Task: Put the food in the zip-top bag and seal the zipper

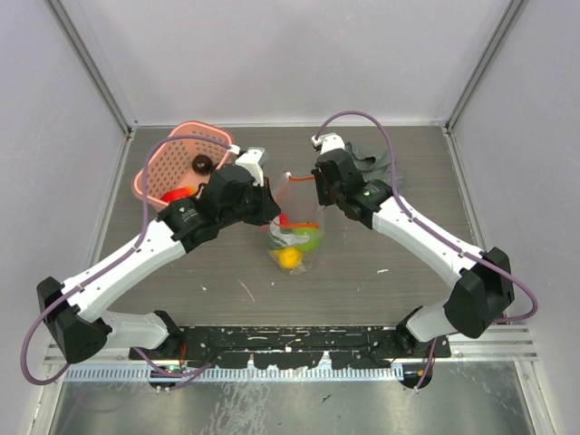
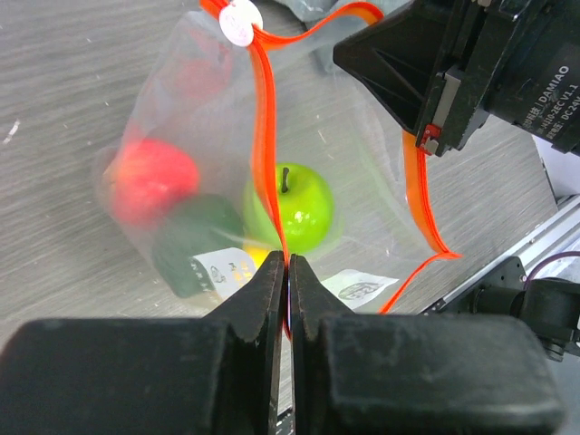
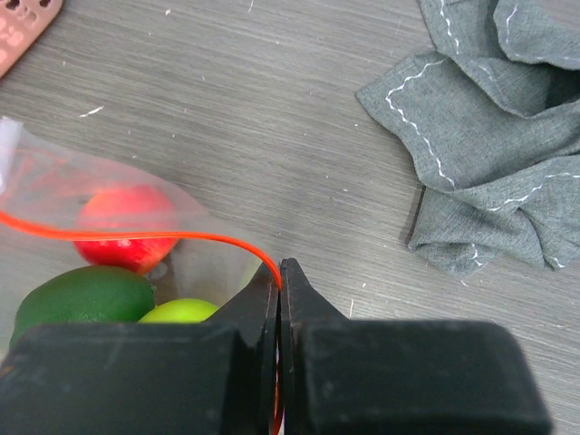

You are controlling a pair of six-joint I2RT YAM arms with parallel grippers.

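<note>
The clear zip bag (image 1: 304, 204) with orange zipper holds a red fruit (image 2: 152, 179), a dark green piece (image 3: 82, 304), a green apple (image 2: 304, 208) and a yellow one (image 1: 289, 257). My left gripper (image 1: 270, 216) is shut on the bag's zipper edge, as the left wrist view shows. Across the bag my right gripper (image 1: 320, 186) is shut on the other part of the edge; in the right wrist view the orange strip runs between its fingers.
A pink basket (image 1: 163, 163) with a dark round item and red items stands at back left. Grey cloth (image 3: 480, 136) lies at back right. The front of the table is clear.
</note>
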